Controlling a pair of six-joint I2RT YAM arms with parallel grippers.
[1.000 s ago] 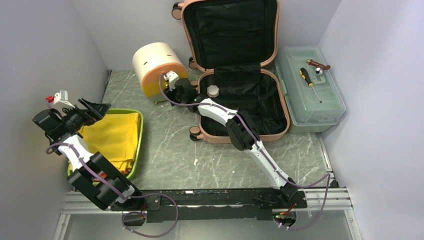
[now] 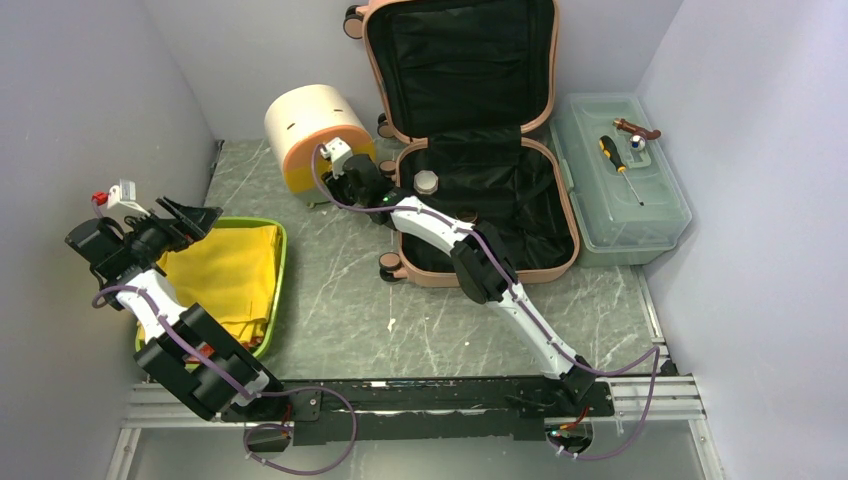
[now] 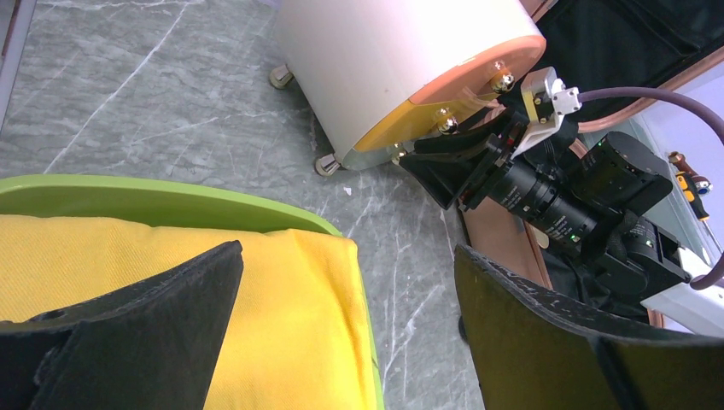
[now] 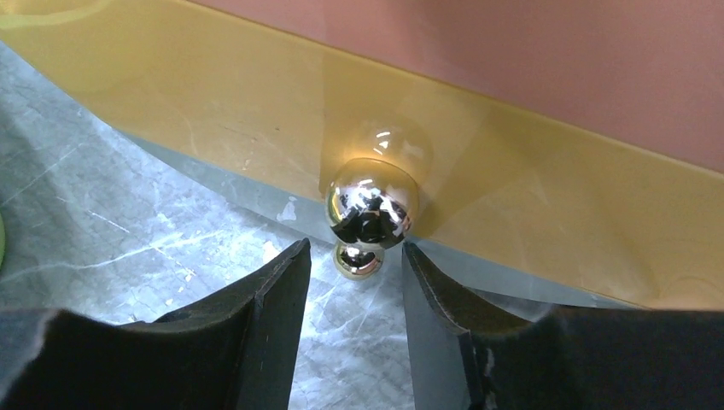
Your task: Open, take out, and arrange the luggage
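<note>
A pink suitcase (image 2: pixel 545 267) lies open with its black lining; a small white round item sits in it. Left of it stands a white drum-shaped cabinet (image 2: pixel 305 110) with pink and yellow front panels and chrome knobs (image 3: pixel 446 120). My right gripper (image 2: pixel 335 185) is at this front; in the right wrist view its part-open fingertips sit just below a round chrome knob (image 4: pixel 372 205), on either side of a smaller metal ball lower down. My left gripper (image 2: pixel 195 220) hangs open over the green tray (image 2: pixel 280 270) holding folded yellow cloth (image 3: pixel 128 316), nothing between its fingers.
A translucent lidded box (image 2: pixel 595 225) with a screwdriver (image 2: pixel 625 180) and small items on it stands at the right. The marble surface (image 2: pixel 350 320) is clear in the middle front. Walls border the sides and back.
My right gripper has shifted slightly to the left along the cabinet front. The left arm and the other things have not visibly moved.
</note>
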